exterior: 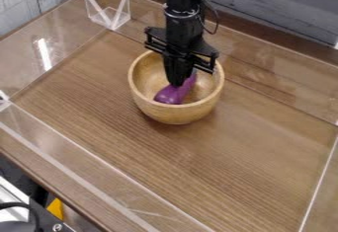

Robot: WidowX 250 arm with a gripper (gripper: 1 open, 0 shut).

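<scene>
A wooden bowl (145, 106) stands in the upper middle of the table. A purple oblong object (173, 95) lies inside it. My black gripper (176, 70) reaches down from the top over the bowl, its lower end at the upper part of the purple object and partly hiding it. The fingertips are too dark and small to show whether they are apart or touch the object.
The wooden table (238, 167) is clear in front of and beside the bowl. Clear plastic pieces (109, 11) are at the upper left edge. A grey ledge (278, 14) runs along the back.
</scene>
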